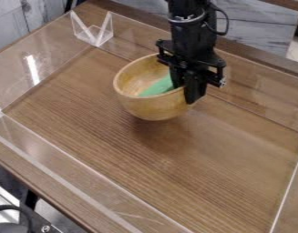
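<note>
A tan bowl (149, 100) with a green object (159, 84) inside is held up over the wooden table (138, 173), tilted toward the camera. My black gripper (192, 82) is shut on the bowl's right rim, reaching down from the top of the view. The fingertips are partly hidden by the bowl.
A clear plastic rack (93, 27) stands at the back left. A grey marbled panel runs along the back right. The front and right of the table are clear. Black cables lie at the lower left edge.
</note>
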